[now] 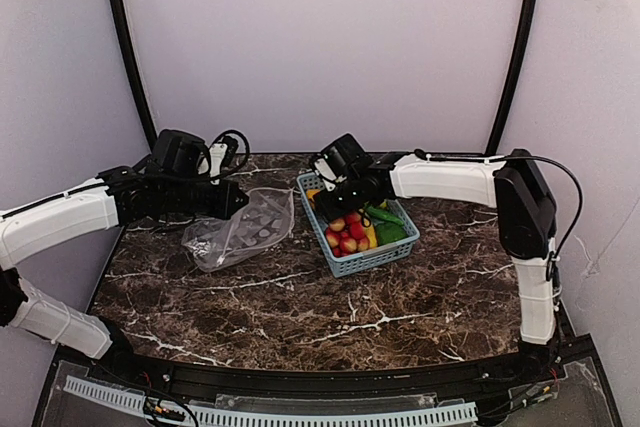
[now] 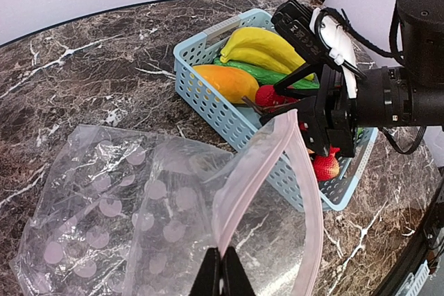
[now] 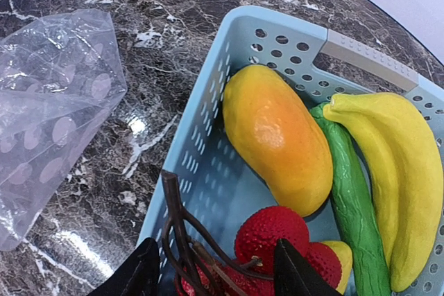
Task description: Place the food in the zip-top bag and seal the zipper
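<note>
The clear zip top bag point(image 1: 230, 237) lies left of the basket, its upper edge pinched in my left gripper, which is shut on it. My right gripper is inside the blue basket point(image 2: 208, 116), fingers apart around dark brown stems point(image 3: 177, 213) and red fruit point(image 3: 270, 233); whether it grips them is not clear. The basket also holds a mango point(image 3: 277, 136), bananas point(image 3: 409, 171), a cucumber point(image 3: 357, 220) and more fruit.
The marble table point(image 1: 330, 317) is clear in front of the bag and basket. Pale walls stand behind and at both sides.
</note>
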